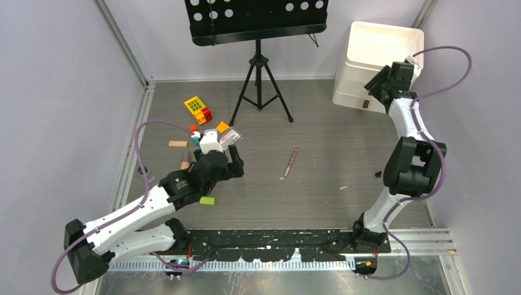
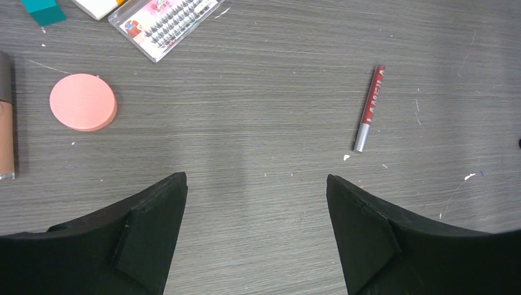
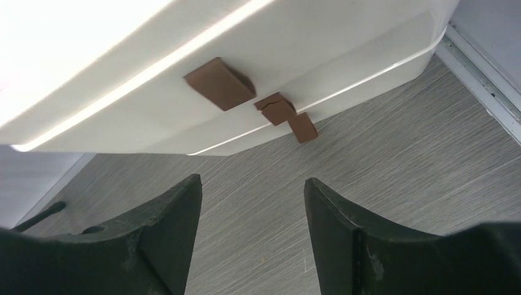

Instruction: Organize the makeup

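Observation:
A white drawer box (image 1: 348,86) stands at the back right; three brown handles show on its front in the right wrist view, the top one (image 3: 218,83) nearest. My open right gripper is in front of it, empty. My open left gripper is over the floor among the items at left, empty. A red-and-silver pencil-like stick (image 2: 368,107) lies to its right; a pink disc (image 2: 83,102), a clear lash pack (image 2: 163,24) and a tan tube (image 2: 5,138) lie ahead and left.
A black music stand (image 1: 258,92) is at the back middle. Toy blocks (image 1: 198,109), a wooden block (image 1: 178,143) and a green block (image 1: 207,201) lie on the left. The middle and right floor (image 1: 332,172) are mostly clear.

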